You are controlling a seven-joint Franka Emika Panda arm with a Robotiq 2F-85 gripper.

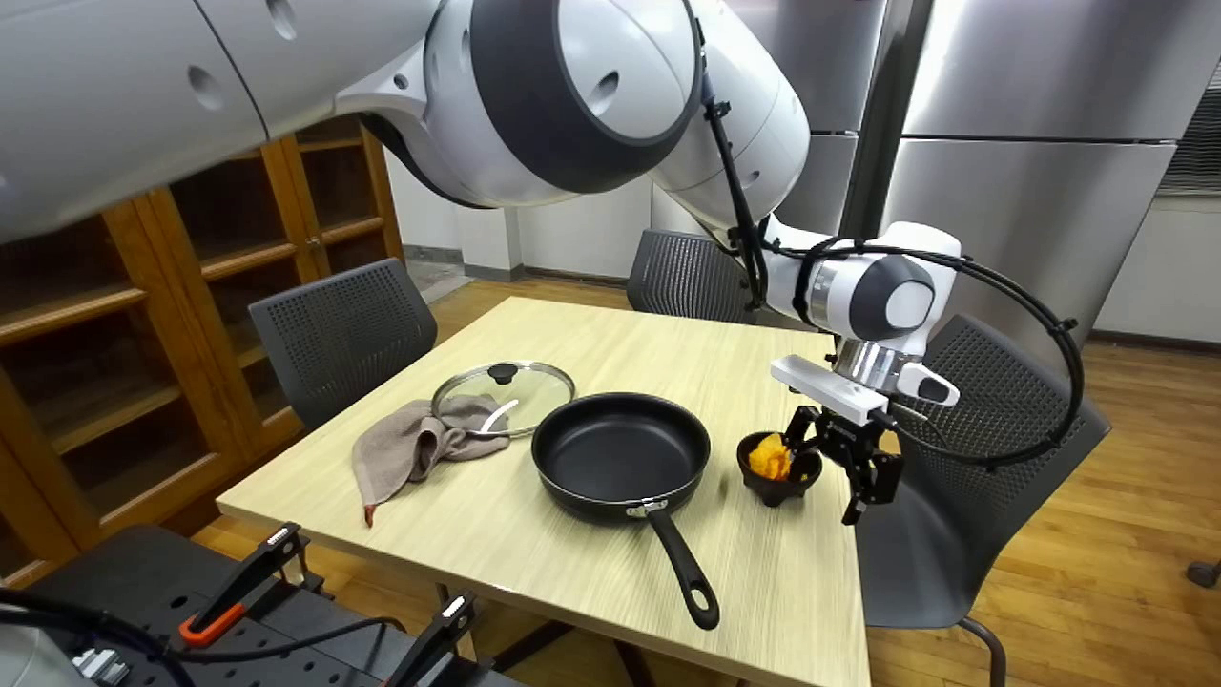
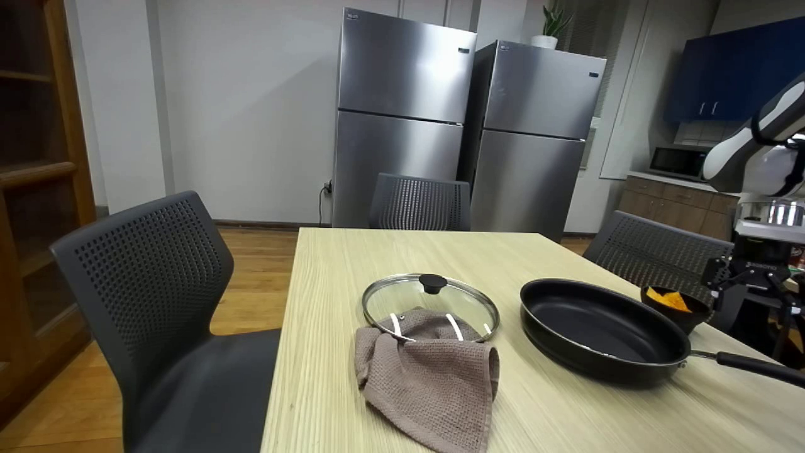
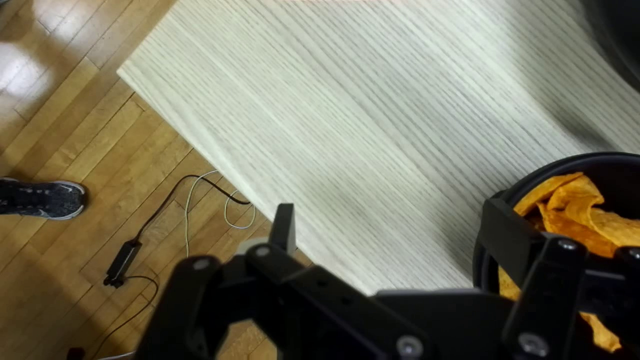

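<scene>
My gripper [image 1: 824,477] is open at the table's right edge, its fingers spread wide. In the wrist view one finger [image 3: 507,237] reaches over the rim of a small black bowl [image 3: 493,195], and the other finger [image 3: 284,227] hangs out past the table edge. Orange chips [image 3: 579,210] fill part of the bowl. Only bare tabletop and floor show between the fingers. Exterior view 1 has the bowl upright, right of a black frying pan [image 1: 621,452], which looks empty. Whether the finger touches the bowl, I cannot tell.
A glass lid [image 1: 538,389] rests partly on a crumpled brown towel [image 1: 395,450] left of the pan. The pan's handle [image 1: 683,569] points toward the front edge. A chair [image 1: 973,458] stands close by the gripper. The table's back portion [image 1: 664,343] is clear.
</scene>
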